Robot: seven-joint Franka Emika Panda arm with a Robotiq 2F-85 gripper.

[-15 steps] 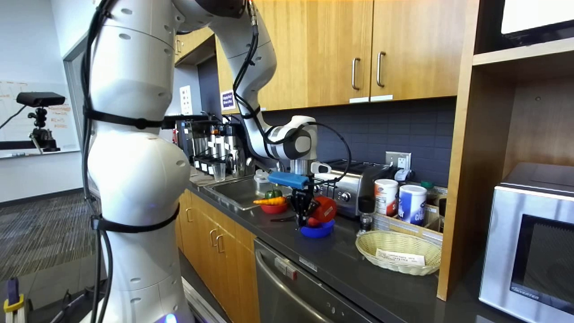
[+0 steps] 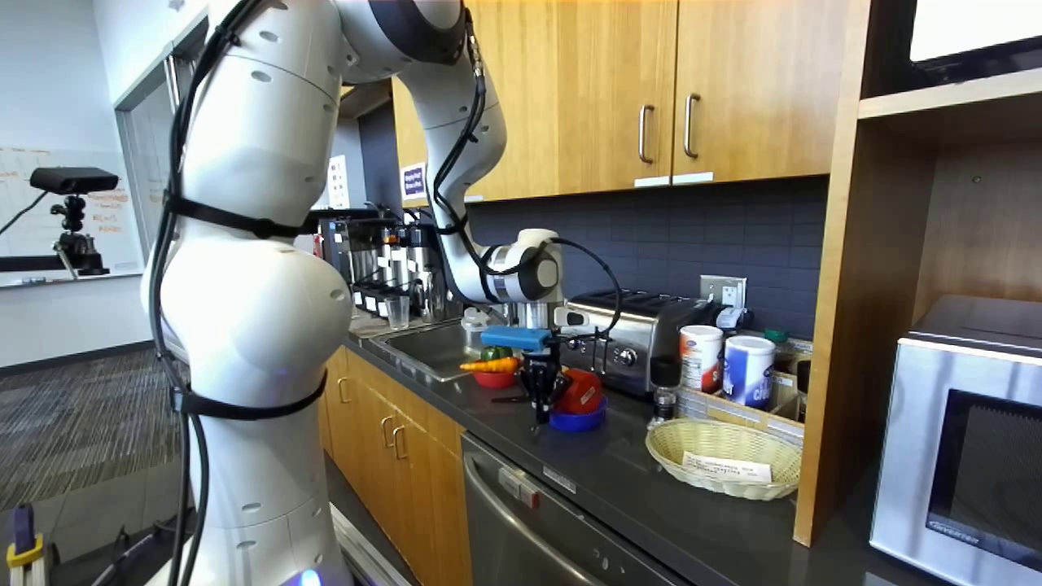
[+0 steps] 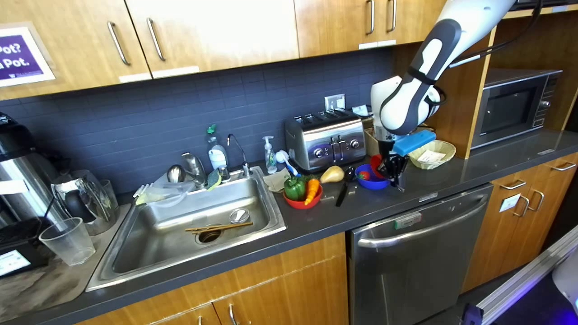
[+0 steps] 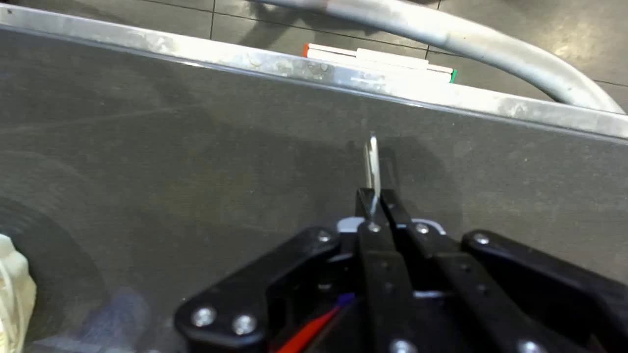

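In the wrist view my gripper is shut on a thin, shiny metal handle [image 4: 372, 162], whose looped end sticks out past the fingertips. The handle seems to belong to a red pan-like piece [image 2: 582, 392], tilted at the gripper over a blue bowl [image 2: 578, 420]. How the two join is hidden by the fingers. Inside the blue bowl [image 3: 372, 184] a small red item, perhaps a strawberry [image 3: 364, 175], shows in exterior view 2. The gripper [image 3: 399, 185] is low over the counter at the bowl's right side there.
A red bowl [image 3: 303, 204] holds a green pepper and a carrot; a pear-shaped item [image 3: 332, 174] and a dark utensil [image 3: 343, 190] lie between the bowls. The toaster [image 3: 326, 141] stands behind, a wicker basket [image 2: 723, 454] to the right. Counter in front of the basket is clear.
In exterior view 1 the gripper has moved slightly left and down, and the red pan-like piece has shifted the same way with it. The blue bowl has barely moved.
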